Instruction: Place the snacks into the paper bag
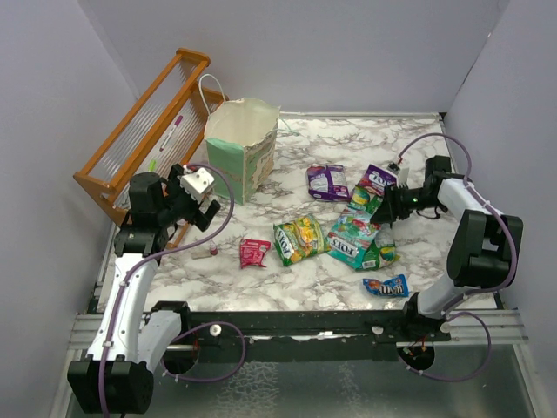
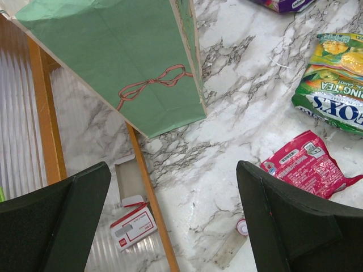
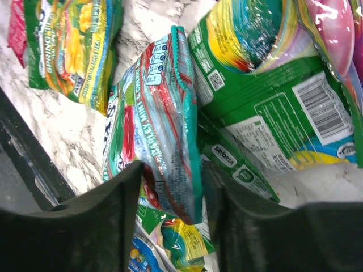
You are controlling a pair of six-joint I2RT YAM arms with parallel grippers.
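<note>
The green paper bag (image 1: 228,165) stands upright with its mouth open at back left; its side fills the upper left wrist view. A teal snack bag (image 3: 150,113) has its near end between the fingers of my right gripper, which are partly apart; firm contact cannot be told. Over on the left, my open gripper hangs in front of the paper bag, empty. Also on the table are a yellow-green bag (image 1: 299,239), a red packet (image 1: 253,252), a purple bag (image 1: 327,182), a blue packet (image 1: 385,286) and green bags under the teal one.
A wooden rack (image 1: 148,131) with ribbed clear panels leans beside the paper bag at left. A small red-and-white box (image 2: 133,226) lies behind a panel. Bare marble (image 1: 291,178) lies between the paper bag and the snacks.
</note>
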